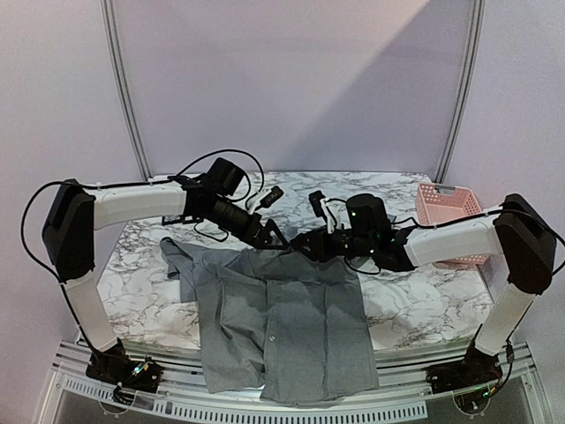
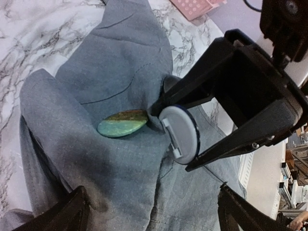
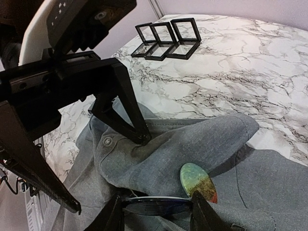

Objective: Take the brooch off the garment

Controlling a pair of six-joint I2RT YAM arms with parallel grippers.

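A grey garment (image 1: pixel 300 336) lies rumpled on the table, with an oval green-and-brown brooch on its fabric, also seen at the lower middle in the right wrist view (image 3: pixel 195 180). My left gripper (image 1: pixel 274 240) hovers over the garment, open, its fingertips at the bottom corners of the left wrist view beside the cloth. My right gripper (image 1: pixel 305 246) is close to it at the brooch; in the left wrist view its fingers stand part open around a grey oval disc, just right of the brooch. Whether that disc is held is unclear.
A pink basket (image 1: pixel 446 208) stands at the back right. Black square frames (image 3: pixel 185 41) stand on the table at the left back of the top view, partly hidden by my left arm. Bare marble shows around the garment.
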